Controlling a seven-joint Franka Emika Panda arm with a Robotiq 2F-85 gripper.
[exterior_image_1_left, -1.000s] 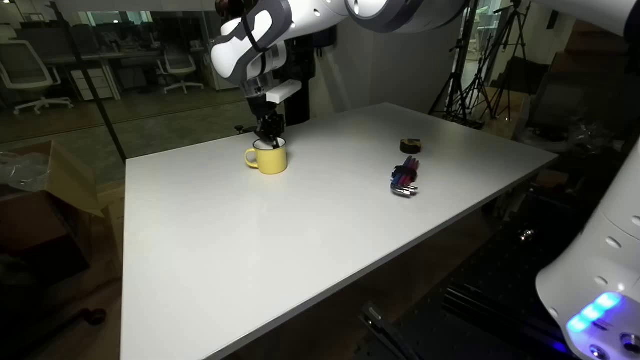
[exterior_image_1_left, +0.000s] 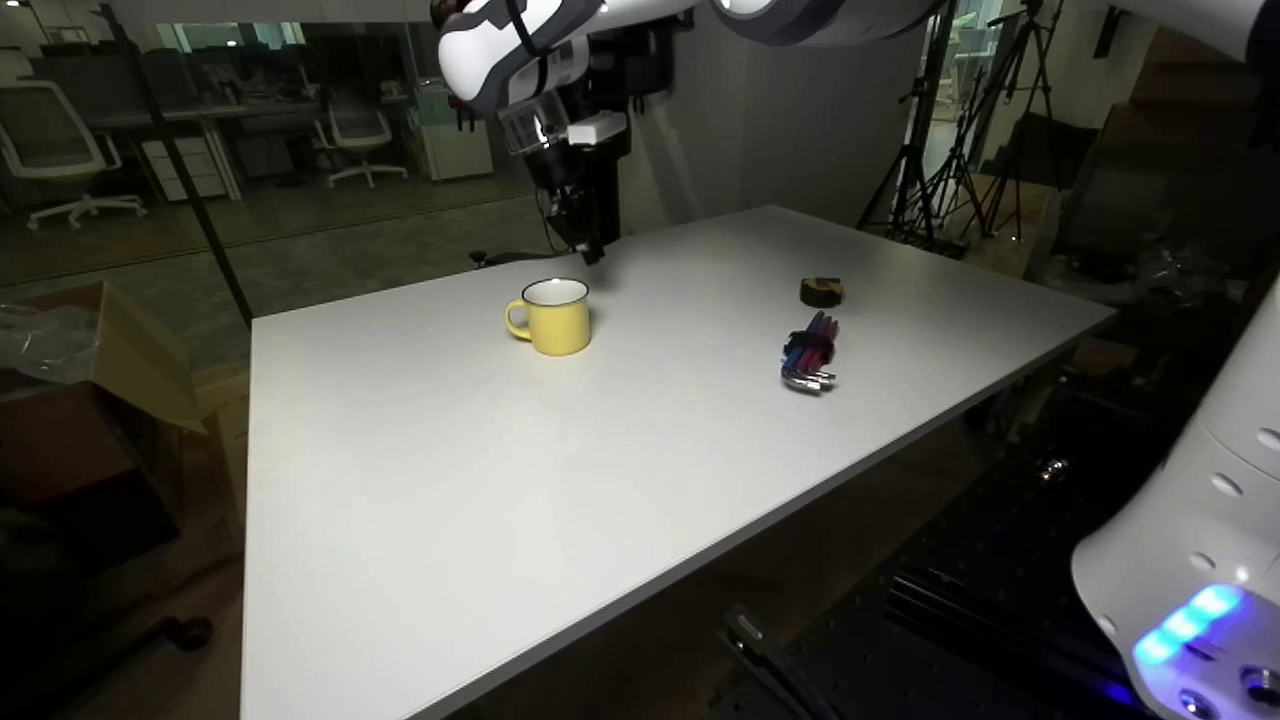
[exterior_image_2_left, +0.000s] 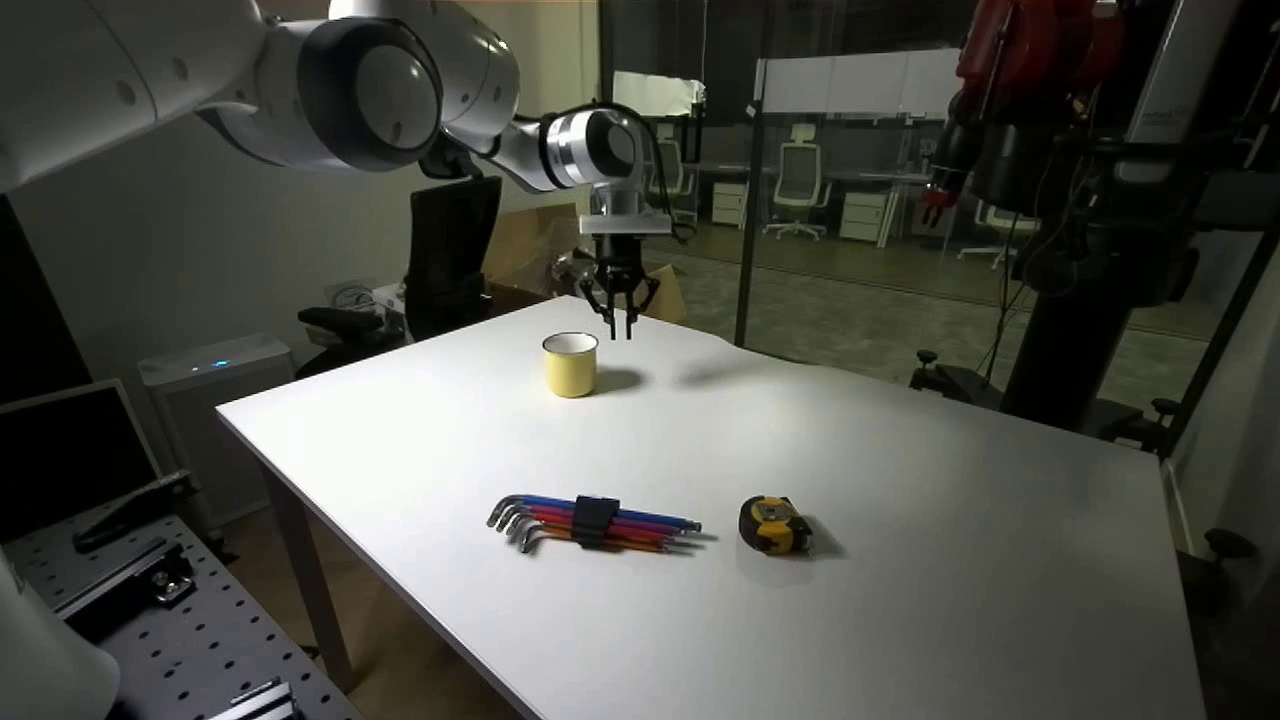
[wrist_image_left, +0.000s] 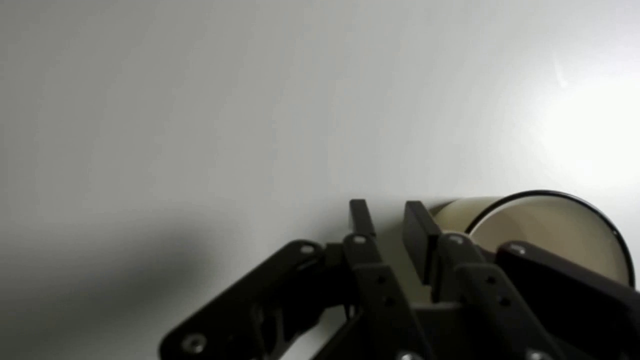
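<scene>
A yellow mug (exterior_image_1_left: 559, 324) with a dark rim stands upright on the white table, its handle facing left in exterior view 1. My gripper (exterior_image_2_left: 620, 332) hangs above the table just behind and to the right of the mug (exterior_image_2_left: 571, 373) in exterior view 2, clear of it. The fingers are partly open with a narrow gap and nothing between them. From the wrist, the mug (wrist_image_left: 555, 231) appears at lower right, partly hidden by the right finger (wrist_image_left: 421, 240).
A set of coloured hex keys (exterior_image_2_left: 594, 522) lies on the near part of the table, beside a black-and-yellow tape measure (exterior_image_2_left: 775, 526). Wide stretches of the white table (exterior_image_1_left: 480, 504) are bare.
The gripper has risen out of the mug's opening and shifted right in exterior view 1. Mug and handle sit slightly further right and nearer; the hex keys and tape measure are unmoved.
</scene>
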